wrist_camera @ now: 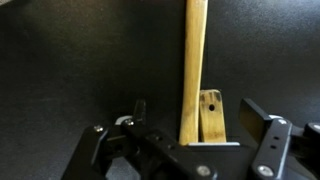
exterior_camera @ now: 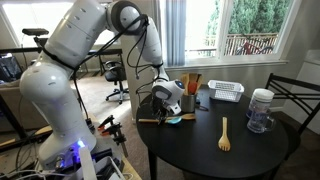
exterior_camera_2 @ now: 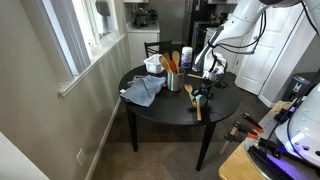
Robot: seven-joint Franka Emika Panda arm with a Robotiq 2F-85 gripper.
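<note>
My gripper stands open, its two fingers on either side of two wooden utensil handles. One is a long plain handle (wrist_camera: pixel 193 60); beside it lies a shorter flat handle end (wrist_camera: pixel 211 115) with a hole in it. Exterior view 1 shows the gripper low over the left part of the dark round table. Utensils lie below it: a wooden handle (exterior_camera: pixel 150 122) and a light blue piece (exterior_camera: pixel 175 120). From the other side, in exterior view 2, a wooden handle (exterior_camera_2: pixel 199 110) points toward the table's near edge. Whether the fingers touch the table is unclear.
A holder (exterior_camera_2: pixel 172 81) full of wooden utensils stands behind, near a white basket (exterior_camera: pixel 226 91). A lidded jar (exterior_camera: pixel 260 108) and a wooden fork (exterior_camera: pixel 224 135) occupy the right side. Grey cloth (exterior_camera_2: pixel 146 90) lies on the table. The front middle is clear.
</note>
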